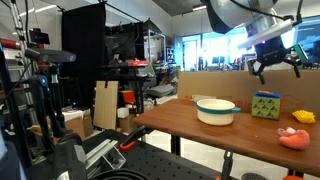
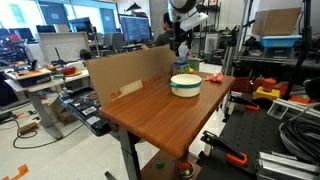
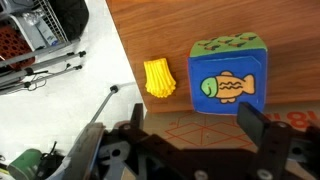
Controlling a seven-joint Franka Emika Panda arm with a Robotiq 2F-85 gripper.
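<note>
My gripper (image 1: 279, 76) hangs in the air above a box, its fingers wide apart and nothing between them. The box (image 1: 266, 106) stands on the wooden table, green on the side facing exterior view 1 and blue on top. From the wrist, the box's blue face (image 3: 228, 82) carries an orange fish picture; it lies up and to the right of the gap between the fingers. A crumpled yellow item (image 3: 159, 78) rests on the table beside it. Toward the front sits a pink object (image 1: 295, 138). The white bowl (image 1: 218, 110) stands left of the box.
A brown panel (image 2: 130, 80) stands along the far side of the table. The wooden tabletop (image 2: 155, 117) is bare over its near half in exterior view 2. Beyond the table edge, the wrist view shows white floor (image 3: 95, 85).
</note>
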